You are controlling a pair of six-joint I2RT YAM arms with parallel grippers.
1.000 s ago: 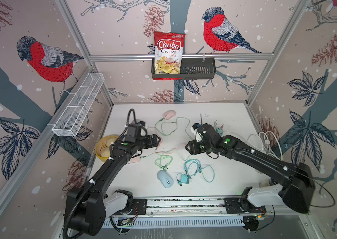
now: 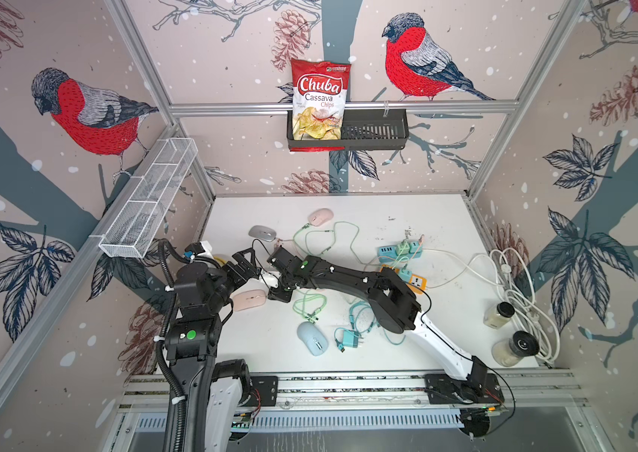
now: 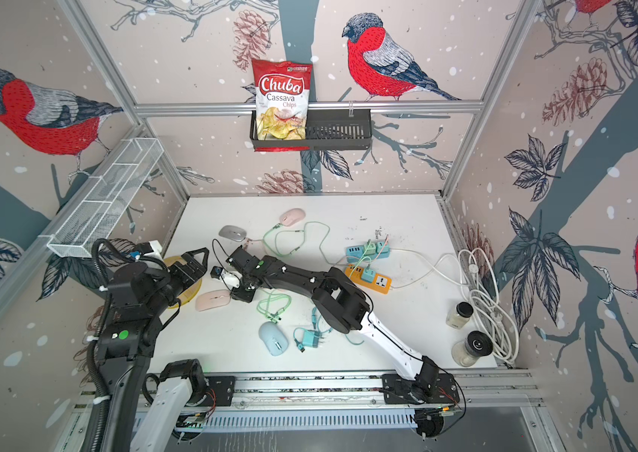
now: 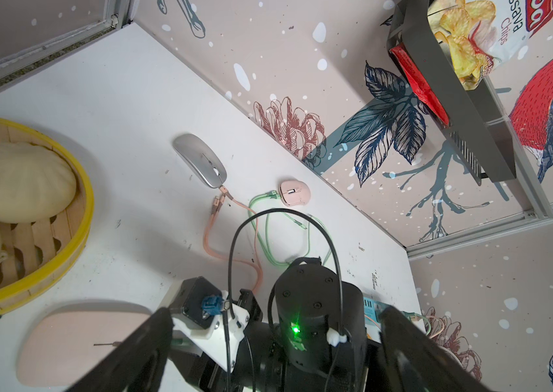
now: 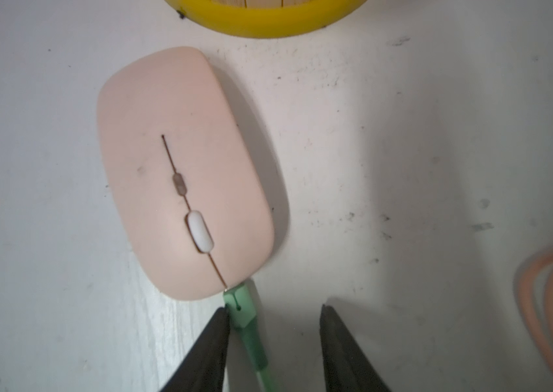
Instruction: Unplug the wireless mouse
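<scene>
A pink mouse (image 5: pixel 178 163) lies at the left of the table, a green cable plug (image 5: pixel 240 307) at its front end. My right gripper hangs low over that plug, fingers apart, the left finger beside it; nothing is clearly held. In the top views it (image 2: pixel 281 293) is partly hidden by its arm. My left gripper (image 2: pixel 243 263) is raised above the left edge, open, with nothing between its fingers.
A steamer (image 4: pixel 80 228) with buns sits behind the mouse. A grey mouse (image 2: pixel 261 232), another pink mouse (image 2: pixel 319 216), a blue mouse (image 2: pixel 311 339), power strips (image 3: pixel 368 277), jars (image 2: pixel 515 346) and loose cables share the table.
My left arm has pulled back and up to the left edge. My right arm has swung left across the table and down to the pink mouse's plug.
</scene>
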